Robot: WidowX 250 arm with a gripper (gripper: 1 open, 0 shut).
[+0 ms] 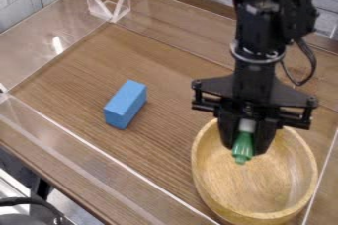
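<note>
My gripper (pixel 246 120) hangs over the tan round bowl (pixel 251 194) at the lower right, shut on a green object (pixel 243 144) that points down from its fingers into the upper part of the bowl's opening. The black body of the arm hides the top of the green object and part of the bowl's far side. A blue block (pixel 126 105) lies on the wooden table, left of the gripper.
The wooden table (pixel 119 41) is clear at the upper left and around the blue block. A pale edge runs along the left side. A black cable loops at the right of the arm.
</note>
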